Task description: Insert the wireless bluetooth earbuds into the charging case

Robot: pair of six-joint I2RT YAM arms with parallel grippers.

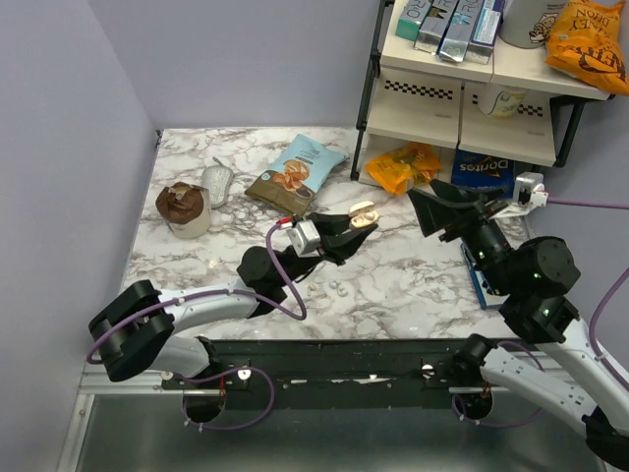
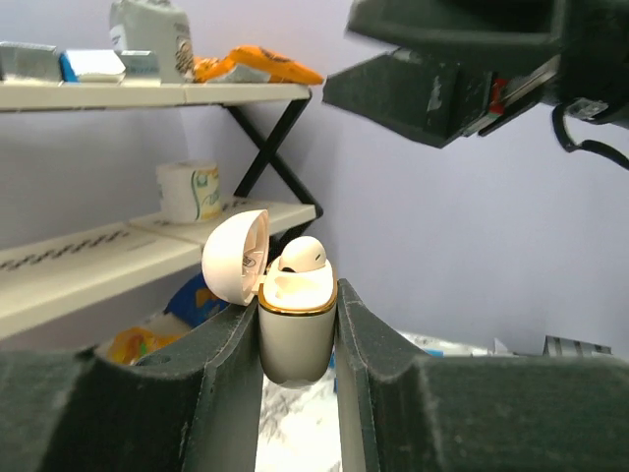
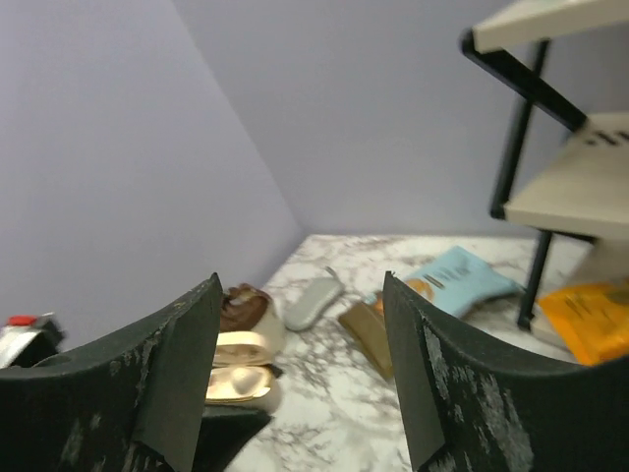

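My left gripper (image 1: 344,238) is shut on the cream charging case (image 1: 362,216), held upright with its lid open; in the left wrist view the case (image 2: 298,339) shows a small rounded cream piece, seemingly an earbud, at its top. My right gripper (image 1: 437,206) is open, to the right of the case and apart from it, with nothing seen between its fingers. In the right wrist view the case (image 3: 241,383) is at the lower left, partly behind that gripper's finger. Small white pieces (image 1: 342,290) lie on the marble table below, too small to identify.
A shelf rack (image 1: 408,123) with snack bags and boxes fills the back right. A snack bag (image 1: 295,175), a brown-topped container (image 1: 185,221) and a grey item (image 1: 216,187) lie at back left. The table's front middle (image 1: 393,305) is mostly clear.
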